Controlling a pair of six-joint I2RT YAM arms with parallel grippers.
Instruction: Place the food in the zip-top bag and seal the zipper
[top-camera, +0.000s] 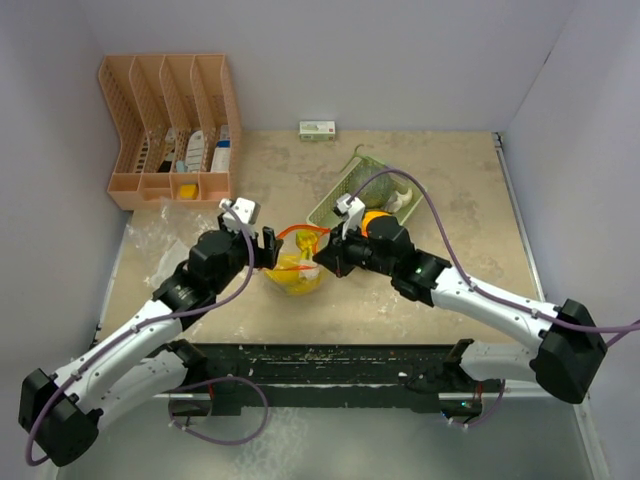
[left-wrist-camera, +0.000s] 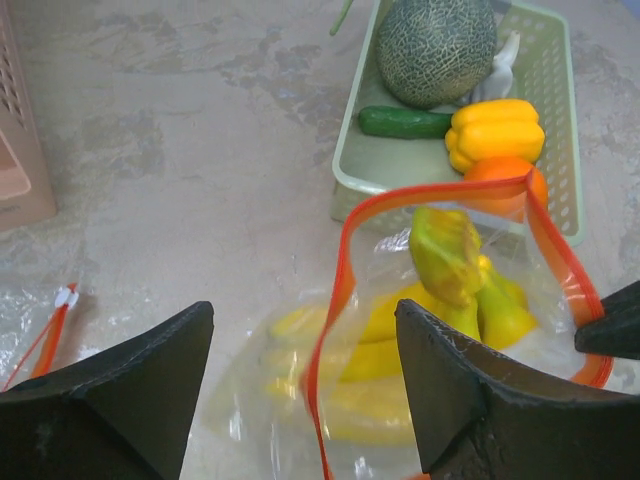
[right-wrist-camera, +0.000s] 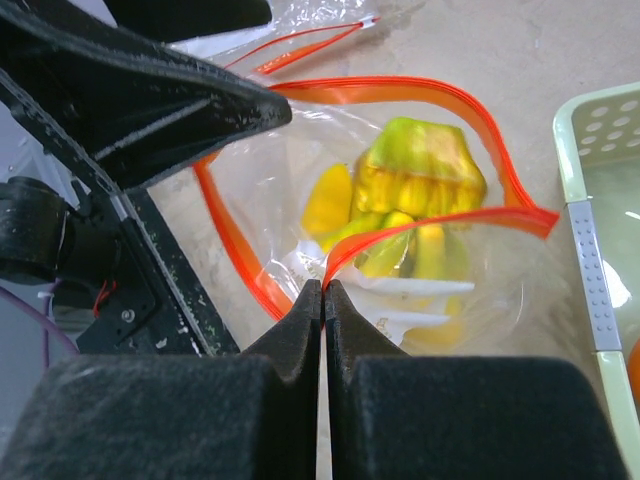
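A clear zip top bag with an orange rim (right-wrist-camera: 430, 92) hangs with its mouth wide; yellow-green food (right-wrist-camera: 415, 165) and longer yellow pieces lie inside. My right gripper is shut on the bag's orange rim, pinching it at the fingertips. Opposite it, my left gripper stands open. In the left wrist view the near stretch of the orange rim (left-wrist-camera: 322, 360) runs through the gap between its fingers, gripped by neither. In the top view the bag (top-camera: 292, 280) is between the two arms, partly hidden by the grippers.
Behind the bag a pale green basket (left-wrist-camera: 350, 165) holds a melon (left-wrist-camera: 437, 50), a cucumber (left-wrist-camera: 405, 122), a yellow pepper (left-wrist-camera: 495, 133) and orange produce. More clear bags (top-camera: 165, 240) lie at left, below a peach divided rack (top-camera: 170, 130). Table at right is clear.
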